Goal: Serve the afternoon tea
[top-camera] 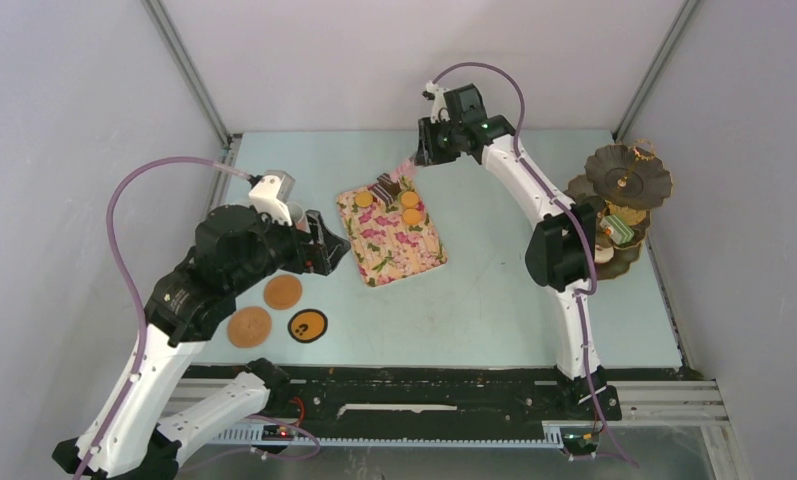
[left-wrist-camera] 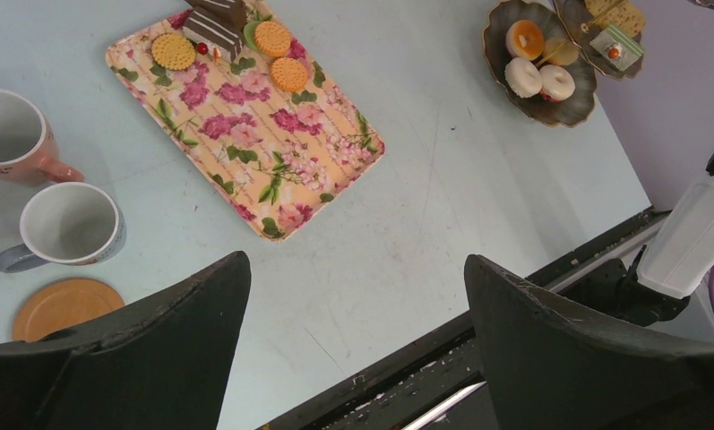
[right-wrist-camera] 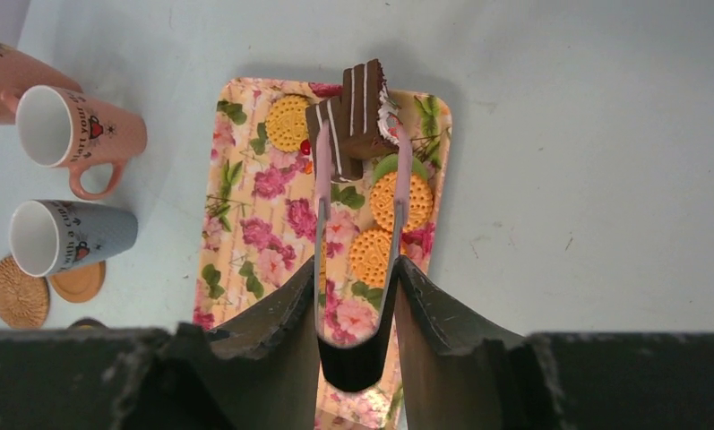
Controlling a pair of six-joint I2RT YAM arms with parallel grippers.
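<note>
Pink-tipped metal tongs (right-wrist-camera: 403, 179) sit in my right gripper, whose fingers hold them part way in. The tongs' two tips stand apart over the brown cake slices (right-wrist-camera: 364, 103), and I see nothing clasped between them. Those striped slices lie at the far end of a floral tray (top-camera: 389, 250), together with round yellow biscuits (left-wrist-camera: 289, 74) and a green-edged piece. My left gripper is open and empty, hanging left of the tray above the table.
A pink mug (left-wrist-camera: 12, 134) and a grey mug (left-wrist-camera: 71, 224) stand left of the tray, near round coasters (top-camera: 249, 327). On the right is a tiered stand (top-camera: 629, 175) holding sweets. Between tray and stand the table is clear.
</note>
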